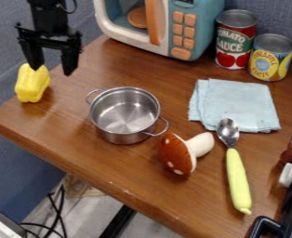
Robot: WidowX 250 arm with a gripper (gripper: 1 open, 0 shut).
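Observation:
My black gripper (52, 58) hangs at the upper left, open, its fingers spread above a yellow bell pepper (32, 85) that stands at the table's left edge. Right of the pepper is an empty steel pot (124, 117) with two handles. A plush mushroom (178, 154) lies to the front right of the pot, and a spoon with a long yellow handle (235, 177) lies beside it.
A folded blue cloth (233, 102), a tomato sauce can (234, 42), a yellow can (271, 59) and a toy microwave (170, 25) occupy the back and right. Dark bottles line the right edge. The middle back is taken up by the toy microwave.

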